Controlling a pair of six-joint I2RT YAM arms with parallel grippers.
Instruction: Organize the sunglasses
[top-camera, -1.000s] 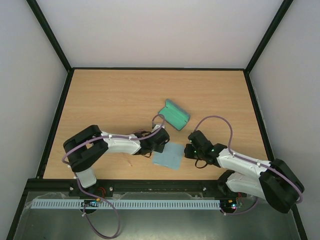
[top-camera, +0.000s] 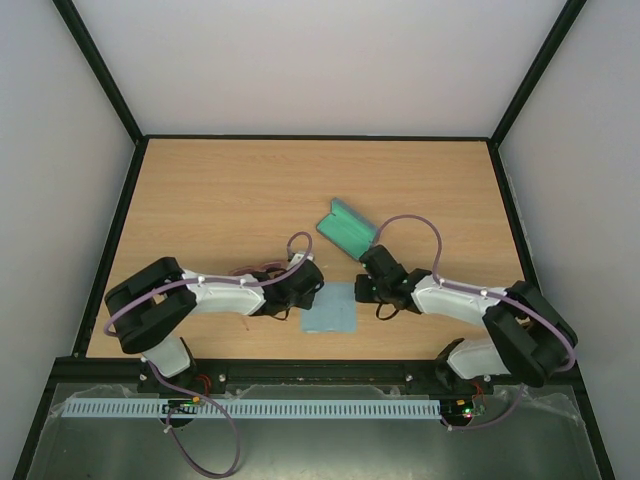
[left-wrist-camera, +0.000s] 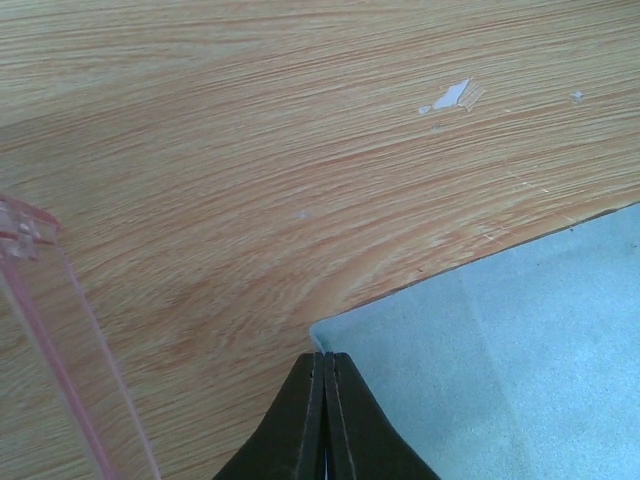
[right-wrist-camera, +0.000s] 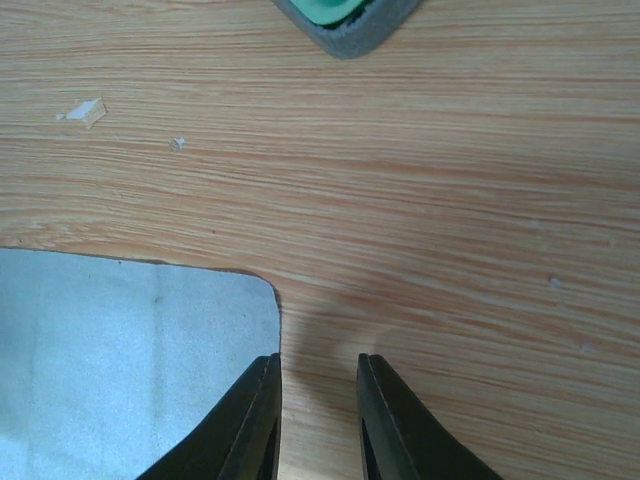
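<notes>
The pink sunglasses (top-camera: 243, 270) lie partly behind my left arm; a clear pink piece of them (left-wrist-camera: 75, 350) fills the left edge of the left wrist view. On the table is a pale blue cloth (top-camera: 329, 310), flat and almost square to the front edge. My left gripper is shut, its tips at the cloth's far left corner; whether cloth is pinched between them cannot be told. The right gripper stands part open around the cloth's right edge near its far corner, nothing held. A green case (top-camera: 347, 228) lies open beyond the cloth.
The table's back third is bare. Small pale scuffs (left-wrist-camera: 452, 95) mark the wood beyond the cloth. The case's rounded grey corner (right-wrist-camera: 352, 32) is at the top of the right wrist view. A dark frame and walls border the table.
Both arms have moved left. The cloth has shifted slightly left and turned from slanted to nearly straight. The green case has stayed put.
</notes>
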